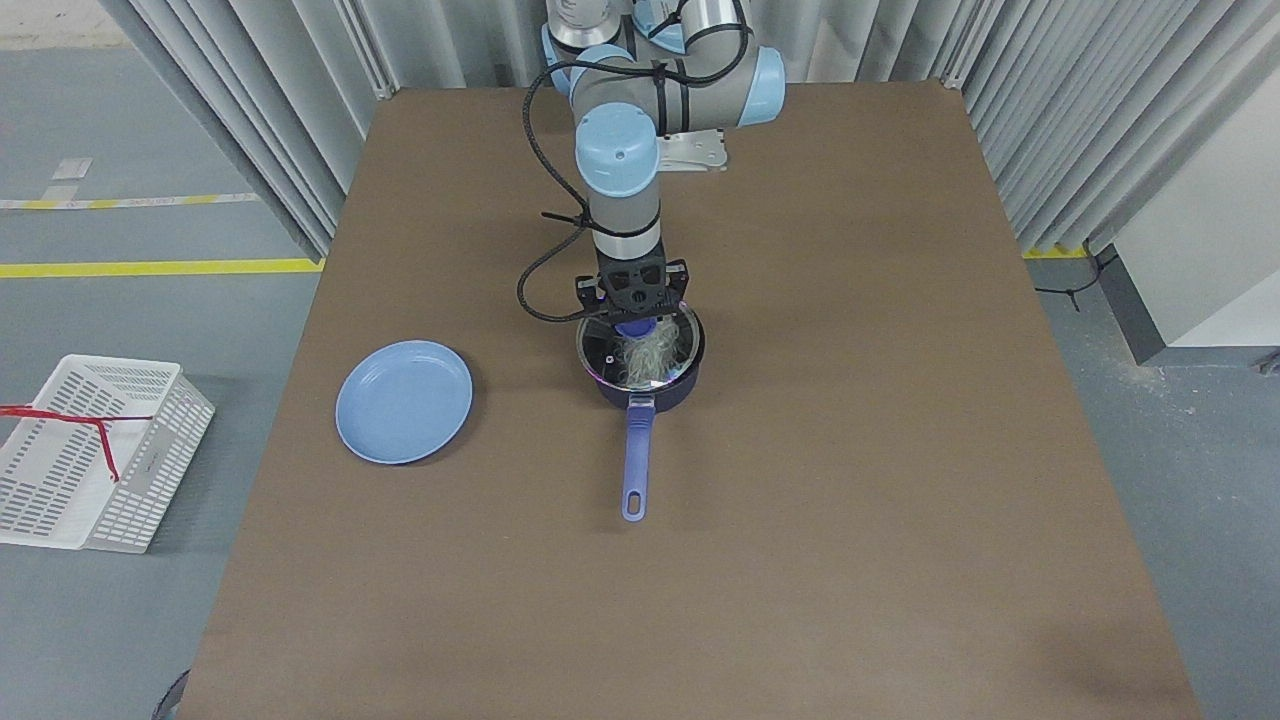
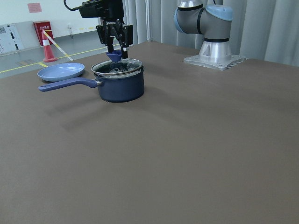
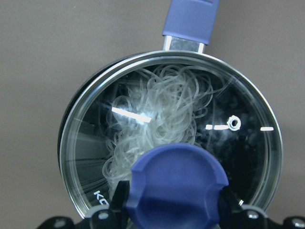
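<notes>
A dark blue saucepan (image 2: 122, 91) with a long blue handle (image 1: 639, 462) stands mid-table. Its glass lid (image 3: 238, 100) is held just over it, slightly off-centre, with pale noodle-like strands showing beneath. My gripper (image 2: 117, 49) is directly over the lid, its fingers at either side of the blue lid knob (image 3: 176, 186), shut on it. A light blue plate (image 1: 403, 401) lies to the pan's left in the front view.
The brown table (image 1: 864, 480) is clear elsewhere. A white basket (image 1: 144, 480) sits on the floor to the left. My arm's base (image 2: 212, 58) is at the back of the table.
</notes>
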